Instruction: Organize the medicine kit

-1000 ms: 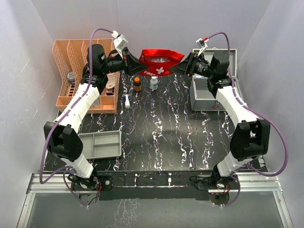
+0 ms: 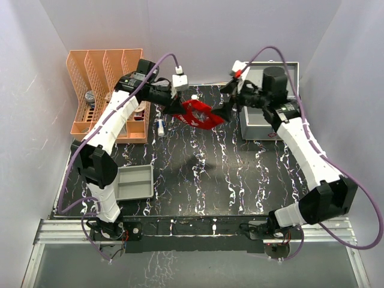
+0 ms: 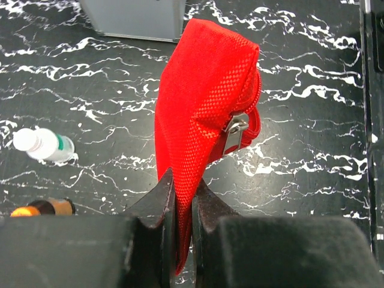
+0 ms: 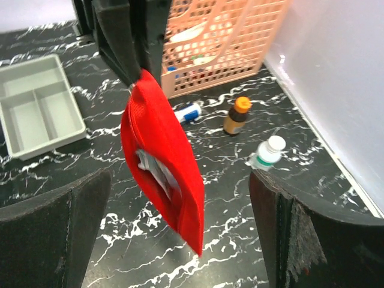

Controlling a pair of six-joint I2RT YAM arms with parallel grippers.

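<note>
A red first-aid pouch (image 2: pixel 198 114) hangs in the air above the table, gripped at one end by my left gripper. Its mouth gapes a little, and something pale shows inside it in the right wrist view. My right gripper is open, its fingers just short of the pouch's free end, with no contact visible. On the table stand a white bottle (image 4: pixel 268 152) and a brown bottle with an orange cap (image 4: pixel 237 116). Beside the orange rack lies a small white tube (image 2: pixel 161 127).
An orange compartment rack (image 2: pixel 129 135) stands at the back left with items in it. The grey lidded box (image 2: pixel 255 132) is open at the back right. A shallow grey tray (image 2: pixel 134 197) lies front left; the table's middle front is clear.
A second ago both grippers were at the pouch's ends. The right gripper has opened. The left gripper has carried the pouch slightly towards the front, tilting it.
</note>
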